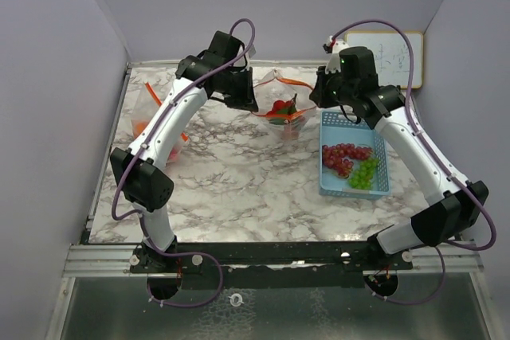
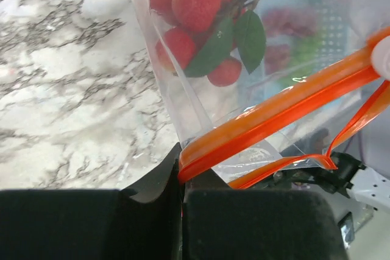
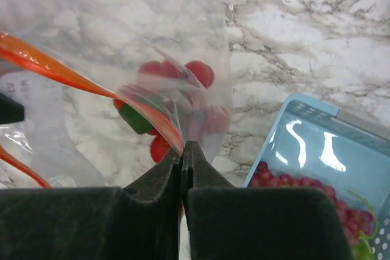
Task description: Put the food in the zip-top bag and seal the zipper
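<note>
A clear zip top bag (image 2: 164, 71) with orange zip strips (image 1: 291, 115) hangs between my two grippers, its mouth spread apart. Red round fruits with green leaves (image 1: 280, 109) lie inside it, clearest in the left wrist view as red fruit (image 2: 196, 5). My left gripper is shut on one end of the orange zip edge. On the opposite corner my right gripper is shut, the orange strip (image 3: 152, 115) running into its fingertips. In the top view the left gripper (image 1: 253, 107) and right gripper (image 1: 317, 101) stand at about the same height.
A blue basket (image 1: 328, 182) at right holds red grapes (image 1: 344, 157) and green grapes (image 1: 364, 173). Another orange-zipped bag (image 1: 142, 117) with orange contents lies at far left. A whiteboard (image 1: 386, 57) stands at back right. The front middle of the table is clear.
</note>
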